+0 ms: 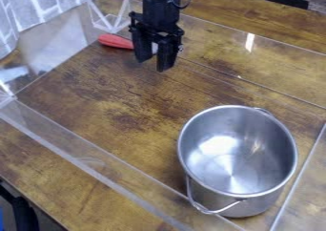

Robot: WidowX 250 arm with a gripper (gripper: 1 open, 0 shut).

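My black gripper [155,50] hangs over the back part of the wooden surface, its fingers pointing down, just right of a red object [114,41] lying near the back left. The fingers look apart, with nothing seen between them. Part of the red object is behind the arm, and whether the gripper touches it is unclear.
A large steel pot [237,156] with a wire handle stands at the front right. Clear plastic walls border the wooden floor [102,106]. The middle and left of the floor are otherwise clear.
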